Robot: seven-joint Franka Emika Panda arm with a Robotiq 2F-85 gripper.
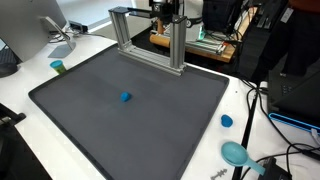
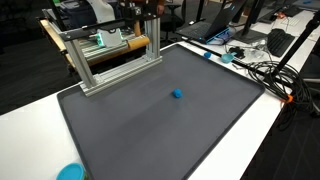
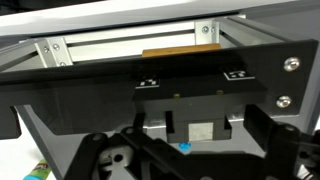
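In the wrist view my gripper stands open above a dark bar [image 3: 75, 95], its dark fingers spread to either side. I see nothing clearly held between them. The bar belongs to a light metal frame [image 1: 150, 56] at the far edge of the grey board [image 1: 130, 130]. A small blue object [image 1: 126, 96] lies on that board, apart from the frame; it also shows as a blue spot [image 3: 185, 147] below the gripper. In the exterior views the gripper is hard to make out near the top edge.
Beside the board lie a blue round piece [image 1: 227, 121] and a turquoise dish [image 1: 240, 157]. A blue-topped container [image 1: 58, 67] stands at the far left. Cables [image 2: 270, 75] run along the board's side in the second exterior view. Most of the board is clear.
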